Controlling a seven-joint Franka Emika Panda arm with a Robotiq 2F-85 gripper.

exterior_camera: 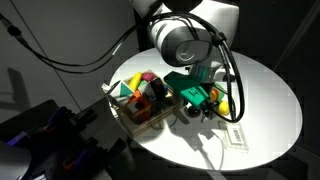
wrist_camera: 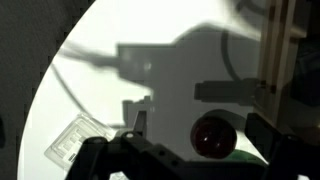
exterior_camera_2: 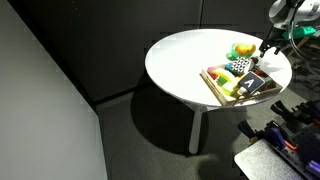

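Observation:
My gripper is open above the white table, its two dark fingers well apart in the wrist view. A dark red round object [wrist_camera: 213,137] shows low between them, nearer the right finger; nothing is gripped. In exterior view 1, the gripper [exterior_camera: 207,110] is above the table to the right of the wooden box [exterior_camera: 152,123], close to the yellow item [exterior_camera: 223,105]. A flat pale tray-like object [exterior_camera: 234,136] lies farther right. In exterior view 2, the gripper [exterior_camera_2: 268,46] is at the right, behind the box.
Several colourful items fill the wooden box [exterior_camera_2: 232,101], including a black block with a letter A [exterior_camera_2: 250,83] and a checkered item [exterior_camera_2: 240,66]. Green and yellow things [exterior_camera_2: 243,49] stand behind it. The table's left side [exterior_camera_2: 178,62] is clear.

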